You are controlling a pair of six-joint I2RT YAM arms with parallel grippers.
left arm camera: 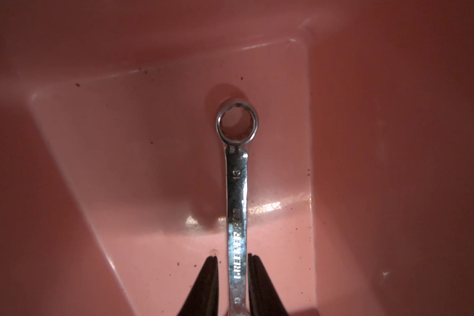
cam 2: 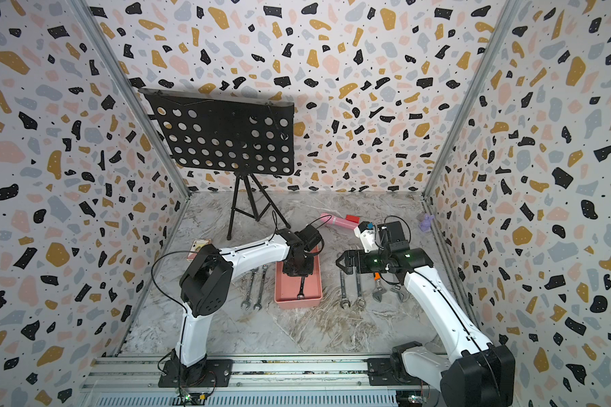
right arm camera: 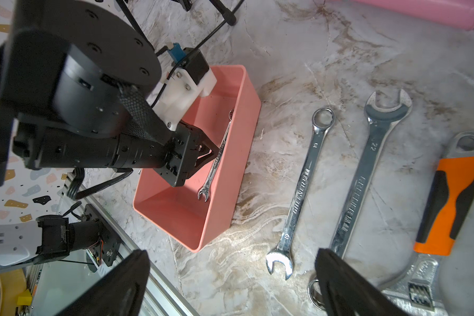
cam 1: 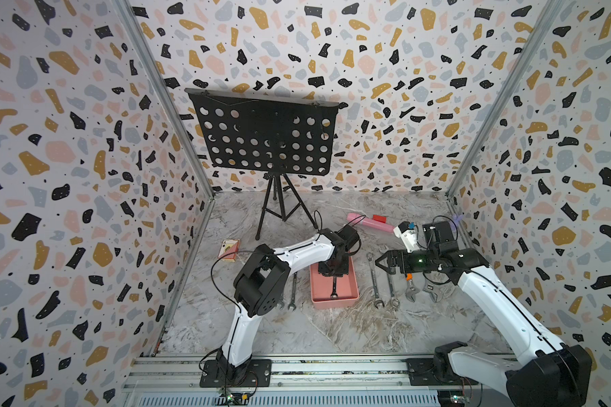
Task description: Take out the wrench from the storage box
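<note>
Inside the pink storage box lies a silver combination wrench (left arm camera: 237,210), its ring end toward the top of the left wrist view. My left gripper reaches down into the box, part open, with one finger on each side of the wrench's handle. A narrow gap shows between the handle and the left finger; on the right the gap is very slim. In the top left view the wrench's open end (cam 1: 334,294) shows below the gripper. My right gripper is open above the table, right of the box, holding nothing.
Right of the box lie two more wrenches (right arm camera: 300,194) (right arm camera: 371,168) and an orange-handled adjustable wrench (right arm camera: 450,200). Other wrenches (cam 2: 260,291) lie left of the box. A pink tube (cam 1: 370,222) and a black stand (cam 1: 278,190) are behind.
</note>
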